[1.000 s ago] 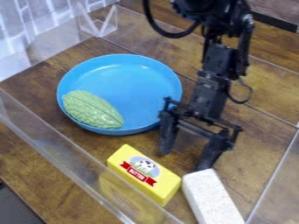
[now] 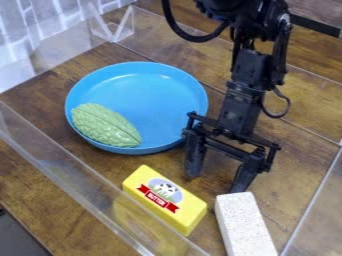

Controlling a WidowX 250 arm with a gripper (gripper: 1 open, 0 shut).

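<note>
My black gripper (image 2: 219, 171) hangs low over the wooden table right of centre, its fingers open and spread apart, with bare wood showing between them. In front of it and to the left lies a yellow butter box (image 2: 164, 200) with a red label. A white rectangular block (image 2: 243, 226) lies to the front right, just below the right finger. Behind and left of the gripper is a blue plate (image 2: 147, 85) holding a pale green leaf-textured object (image 2: 104, 123).
Clear plastic walls border the near left and right edges of the view. The table (image 2: 301, 65) is bare behind the arm and at the far right.
The gripper looked blurred about a second ago and is sharp now, in nearly the same place. Of the objects around it, only the white block has visibly moved, turning slightly.
</note>
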